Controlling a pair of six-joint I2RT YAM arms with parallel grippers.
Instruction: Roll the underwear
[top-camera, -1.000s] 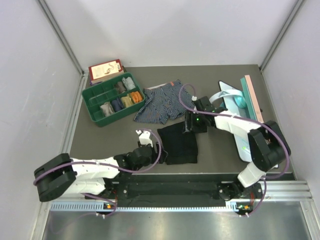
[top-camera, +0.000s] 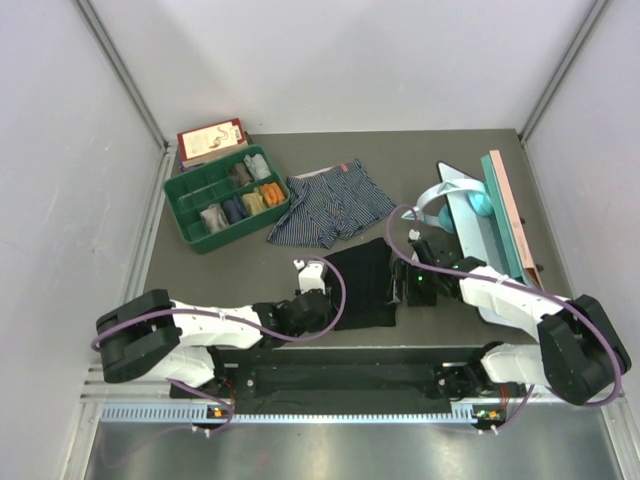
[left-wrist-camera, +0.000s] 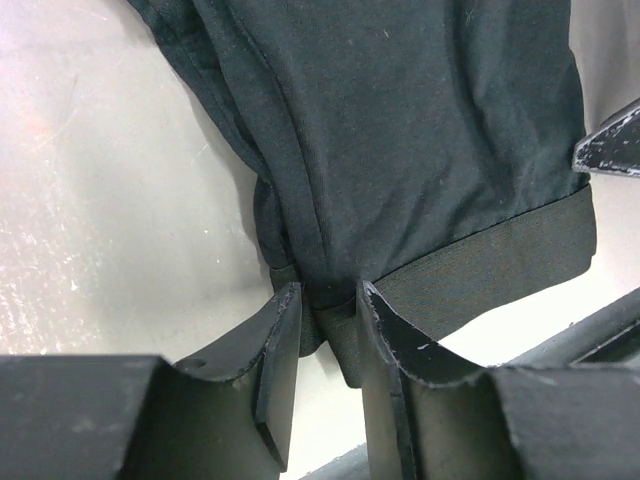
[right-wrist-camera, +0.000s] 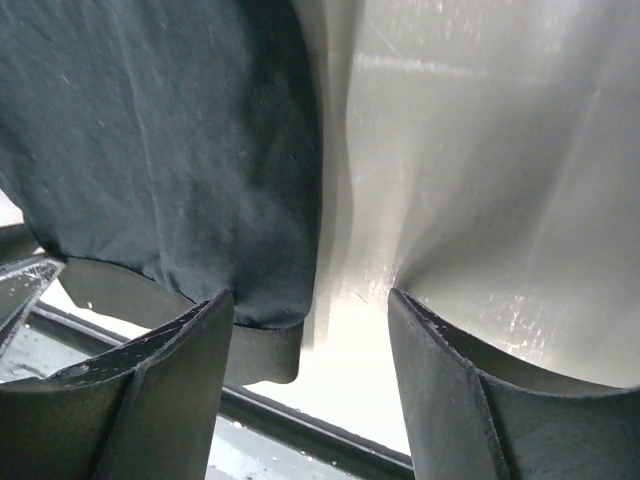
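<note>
The black underwear (top-camera: 362, 280) lies on the grey table with its waistband (left-wrist-camera: 480, 265) toward the front edge and one side folded inward. My left gripper is low over that folded left side at the waistband, its fingertips on the cloth, slightly apart; whether cloth is between them is unclear. My right gripper is open over the right edge of the underwear, one finger over the cloth, the other over bare table.
A green divided bin (top-camera: 190, 190) with rolled garments is at back left, beside a box (top-camera: 210, 138). Striped shorts (top-camera: 330, 205) lie behind the underwear. A board with headphones (top-camera: 447, 190) stands at the right.
My left gripper has moved right onto the folded side of the underwear. My right gripper has moved toward the front and right along the cloth's right edge.
</note>
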